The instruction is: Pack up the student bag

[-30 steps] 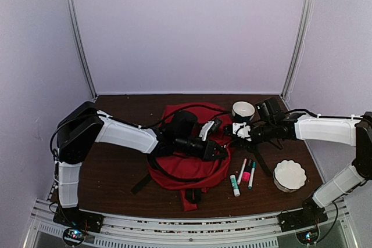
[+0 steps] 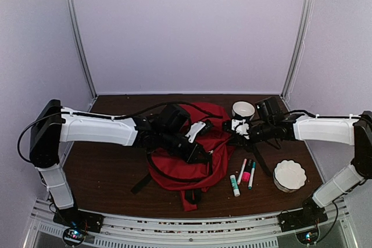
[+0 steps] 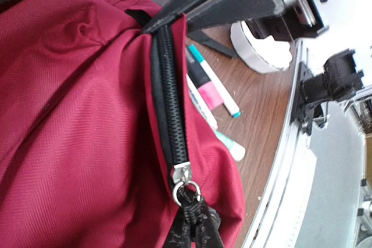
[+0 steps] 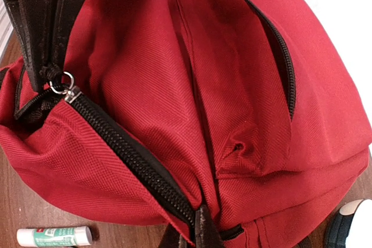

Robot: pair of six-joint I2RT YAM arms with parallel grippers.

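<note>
The red student bag (image 2: 180, 169) lies on the table, its top zipper running between my two grippers. My left gripper is shut on the black cord pull of the metal zipper slider; the right wrist view also has this slider at upper left. Closed black zipper teeth (image 4: 136, 161) stretch from the slider to my right gripper, which is shut on the bag's zipper edge. Past the slider, at the left of the right wrist view, the bag opening (image 4: 38, 108) gapes.
Right of the bag lie a glue stick (image 2: 235, 185), a pink-and-black marker (image 2: 247, 170) and slim white pens. A scalloped white container (image 2: 289, 175) stands at right, a white-topped cup (image 2: 243, 110) behind. Bare table is at left.
My left gripper has drawn the slider left and toward the front, away from the right gripper. The right arm has stayed put.
</note>
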